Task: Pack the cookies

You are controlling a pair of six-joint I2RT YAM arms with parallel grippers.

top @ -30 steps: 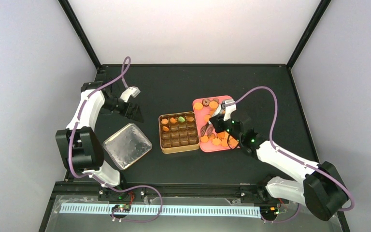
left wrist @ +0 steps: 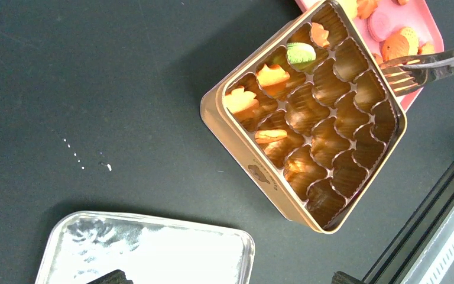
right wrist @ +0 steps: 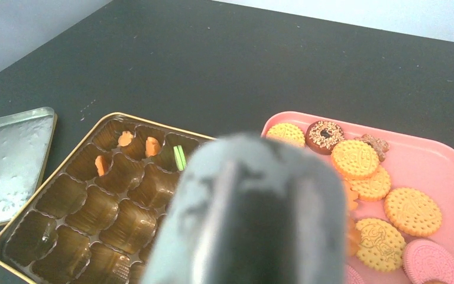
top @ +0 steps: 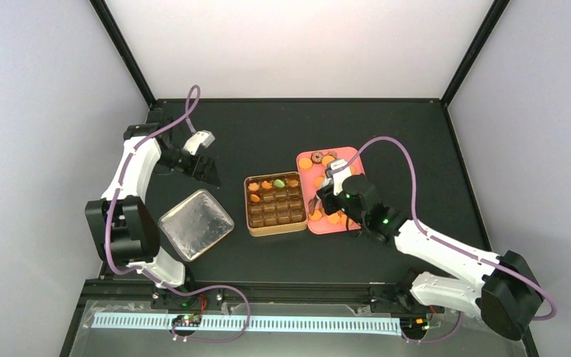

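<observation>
A gold tin with a brown compartmented insert (top: 276, 208) holds several orange cookies (left wrist: 271, 77) and a green one (left wrist: 300, 53). To its right, a pink tray (top: 305, 152) carries many cookies: yellow, pink, a chocolate doughnut (right wrist: 324, 136). My right gripper (top: 326, 195) is low over this tray's left part; the blurred metal tongs it holds fill the right wrist view's middle. In the left wrist view the metal tongs reach over the tray beside the tin. My left gripper (top: 207, 172) hangs open above the table, left of the tin.
An empty metal lid (top: 196, 224) lies left of the tin near the front. The back of the black table is clear. Purple cables arch over both arms.
My right gripper has shifted a little left over the pink tray, toward the tin. The left arm is nearly still.
</observation>
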